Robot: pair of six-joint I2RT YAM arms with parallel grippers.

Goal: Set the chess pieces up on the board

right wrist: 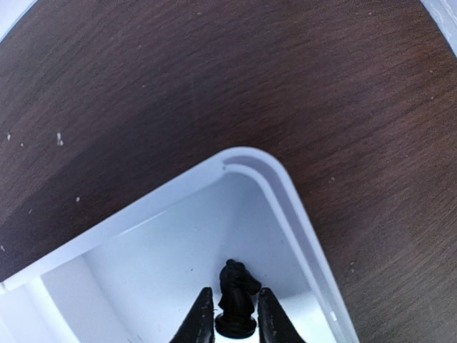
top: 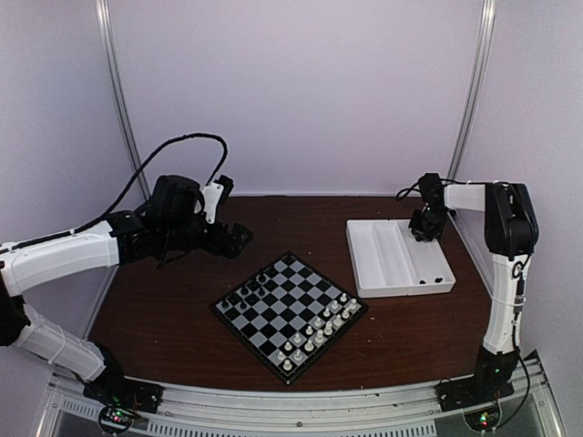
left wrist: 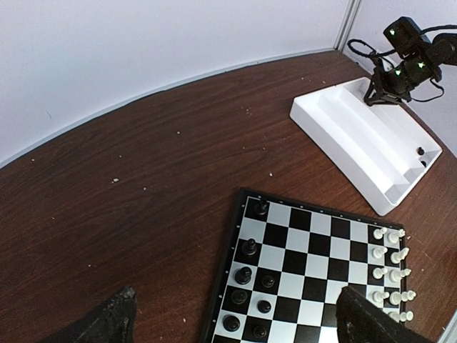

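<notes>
The chessboard point(top: 290, 314) lies at centre, with white pieces along its right edge and black pieces point(left wrist: 243, 275) along the opposite side. My right gripper is down in the rear right of the white tray point(top: 377, 255), shut on a black chess piece point(right wrist: 236, 293) that lies near the tray's corner. A couple of small black pieces point(left wrist: 420, 151) rest at the tray's near end. My left gripper hangs open above the table, left of and behind the board, with nothing seen between its fingers.
Bare wooden table point(top: 182, 319) surrounds the board and tray, with free room at the left and back. The back and side walls bound the space, close behind my right gripper.
</notes>
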